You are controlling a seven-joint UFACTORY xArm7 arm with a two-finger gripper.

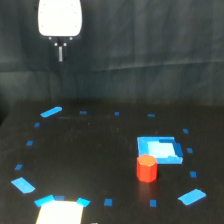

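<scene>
High in the upper left of the camera view hangs my gripper (60, 55), a thin dark tip below a white housing. It is too small to tell whether the fingers are open or shut. No object shows at its tip. A red block (147, 169) stands on the dark table, right of centre. Just behind it lies a blue tray (175, 159) with a white patch inside; the block's upper part overlaps the tray's near left edge in this view.
A pale cream box (60, 212) is cut off by the bottom edge at left. Flat blue tape strips (23, 185) and small blue marks outline the black table. The table's middle and left are clear. A dark curtain (130, 65) hangs behind.
</scene>
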